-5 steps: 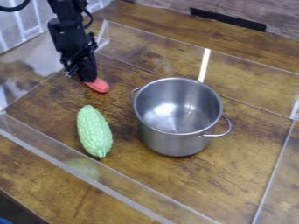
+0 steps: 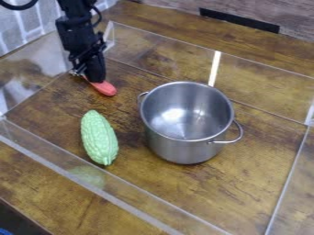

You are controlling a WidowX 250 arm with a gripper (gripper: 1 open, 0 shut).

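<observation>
My gripper (image 2: pixel 91 75) is at the upper left, low over the wooden surface, right at the back end of a small red object (image 2: pixel 105 87). Its fingers are dark and small in the picture, and whether they hold the red object is unclear. A steel pot (image 2: pixel 185 117) with two side handles stands at the centre right, empty inside. A pale green bumpy vegetable (image 2: pixel 98 138), like a bitter melon or corn cob, lies left of the pot.
The wooden table (image 2: pixel 252 69) is clear at the back and right, with a white strip behind the pot. Transparent edges frame the left, front and right of the work area.
My gripper has shifted very slightly at the red object. The pot and the green vegetable have not moved.
</observation>
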